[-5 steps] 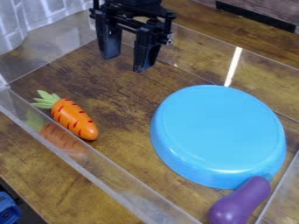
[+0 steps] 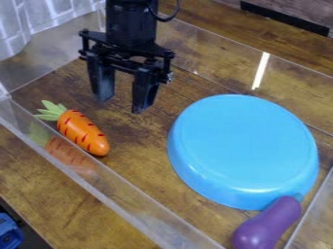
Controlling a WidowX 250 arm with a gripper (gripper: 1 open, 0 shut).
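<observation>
My black gripper [image 2: 125, 86] hangs over the wooden floor of a clear-walled bin, its two fingers spread apart with nothing visible between them. An orange toy carrot [image 2: 81, 129] with a leafy top lies below and left of it. A blue round lid or upturned dish [image 2: 242, 148] rests on the right, and a purple eggplant [image 2: 268, 225] lies at the lower right beside it.
Clear plastic walls [image 2: 136, 204] border the area, the near one running diagonally at lower left. Bare wood [image 2: 150, 170] lies between carrot and blue dish. A blue object [image 2: 7, 233] sits outside at bottom left.
My gripper has come down and toward the camera, nearer the carrot. The carrot, blue dish and eggplant have not moved.
</observation>
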